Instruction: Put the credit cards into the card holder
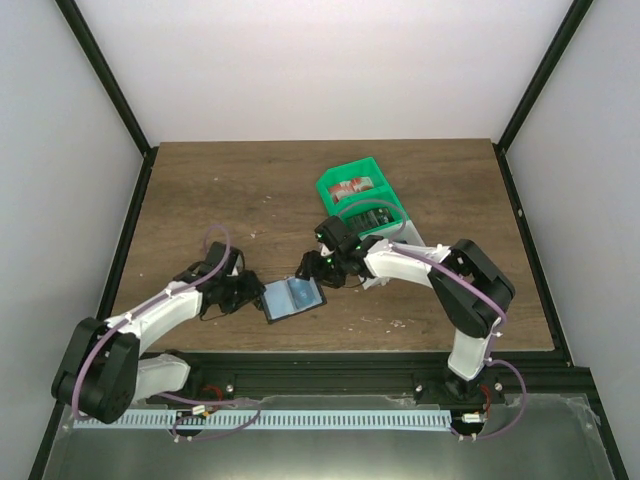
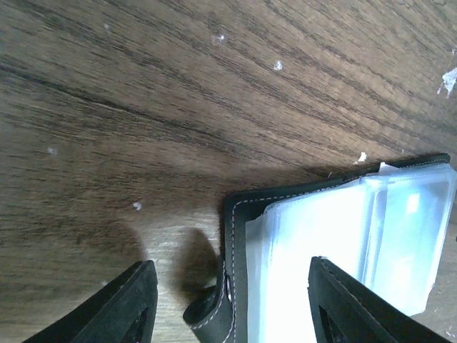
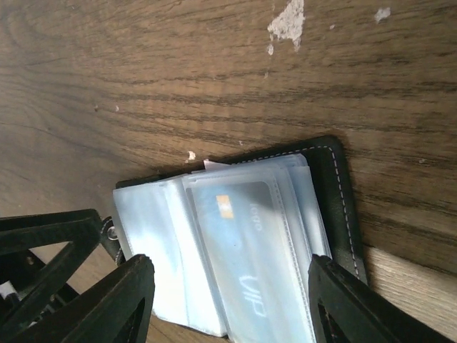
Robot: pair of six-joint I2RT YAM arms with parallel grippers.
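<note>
The card holder (image 1: 291, 297) lies unfolded on the table between both arms, its clear sleeves showing inside a black stitched cover. A card marked VIP (image 3: 239, 243), with a gold chip, sits inside a sleeve on its right half in the right wrist view. My left gripper is open at the holder's left edge, where the cover's black flap (image 2: 214, 318) curls up between the fingers. Over the right half stands my right gripper, open, the holder visible between its fingertips. Neither gripper shows anything clamped.
Behind the right arm is a green divided tray (image 1: 341, 176) with a reddish packet (image 1: 351, 188) and dark items (image 1: 370, 220) in its compartments. A whitish object (image 1: 405, 234) lies beside it, partly covered by the arm. The left back table is bare.
</note>
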